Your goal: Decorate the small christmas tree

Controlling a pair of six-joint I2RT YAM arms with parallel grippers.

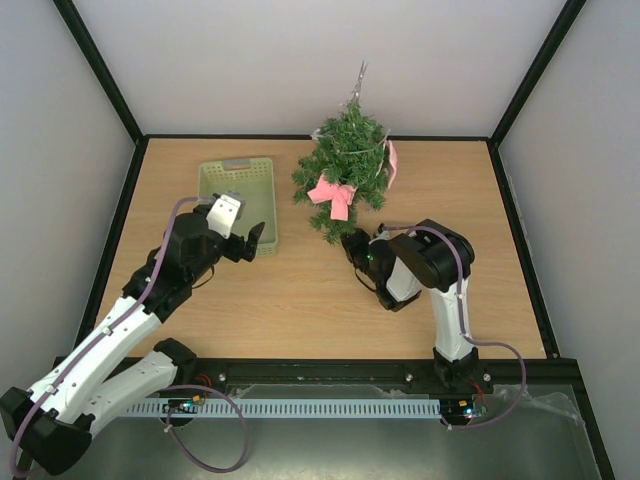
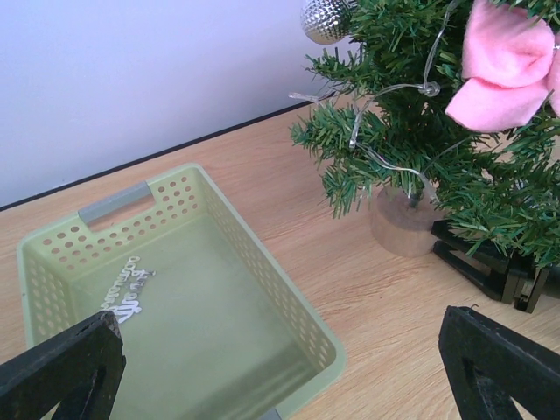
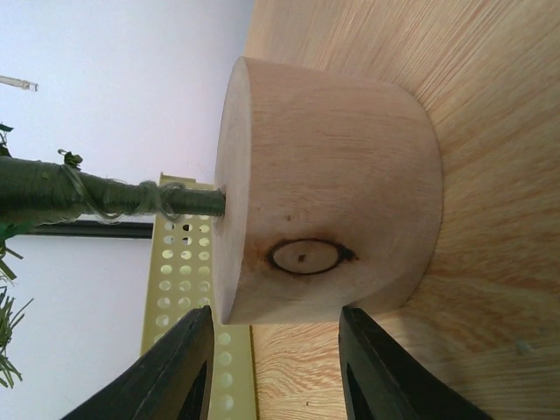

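The small tree (image 1: 345,160) stands at the back of the table, with pink bows (image 2: 503,70), a silver ball (image 2: 328,17) and a wire strand. My left gripper is open and empty beside the green basket (image 2: 175,289), which holds small silver lettering pieces (image 2: 127,289). My right gripper is low at the tree's wooden base (image 3: 337,175), fingers part open just in front of it, beneath the branches in the top view; the right wrist view shows nothing gripped between them.
The table (image 1: 490,240) is clear at the right and across the front middle. Walls border the back and sides. The basket sits left of the tree.
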